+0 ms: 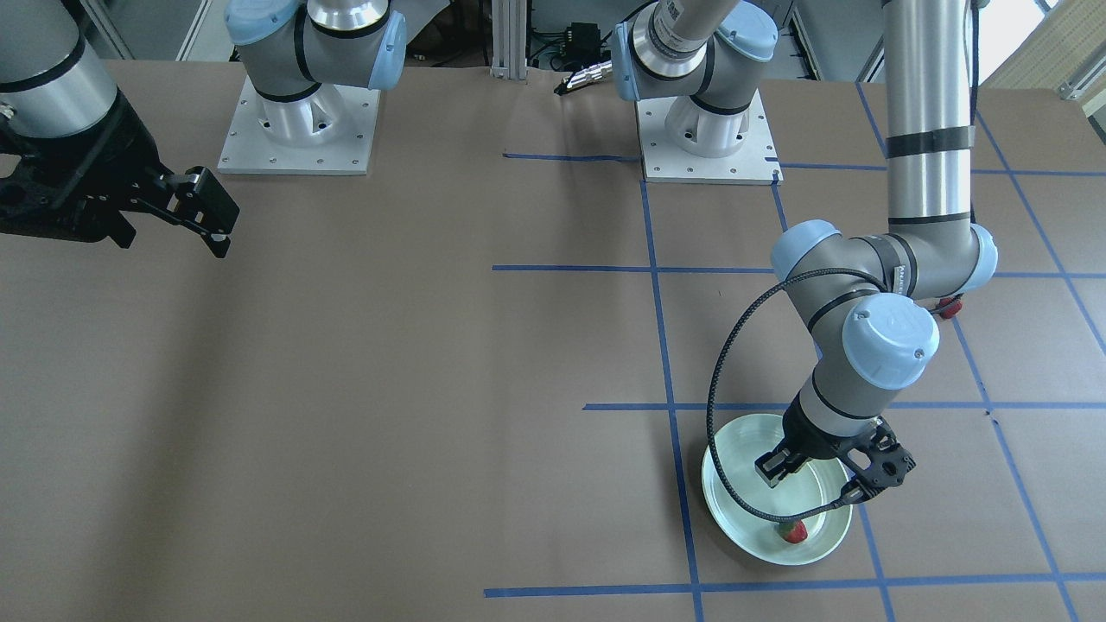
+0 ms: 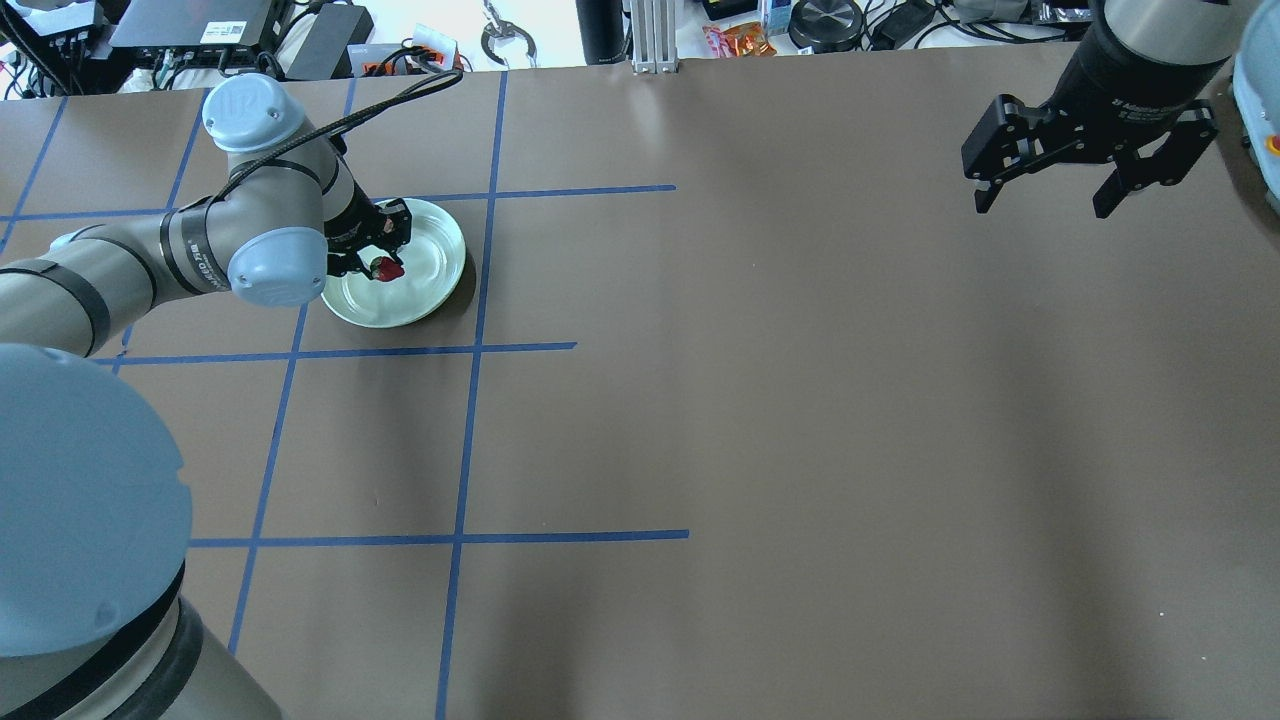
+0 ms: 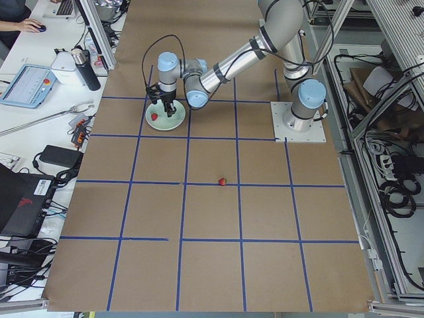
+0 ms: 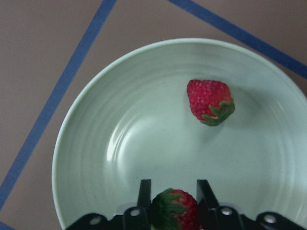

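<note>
My gripper is low over the pale green plate (image 1: 741,456) (image 4: 144,139), shut on a strawberry (image 4: 180,211) at the bottom of the wrist view, its leafy side showing. A second strawberry (image 4: 208,98) (image 1: 796,532) lies on the plate, apart from the fingers. In the front view the gripper body and cable hide part of the plate, and the held berry is mostly hidden.
Another strawberry (image 3: 222,181) lies alone on the taped table. Other arms stand at the table's edges, one with a black gripper (image 2: 1080,156) in the top and front views. Much of the table is bare.
</note>
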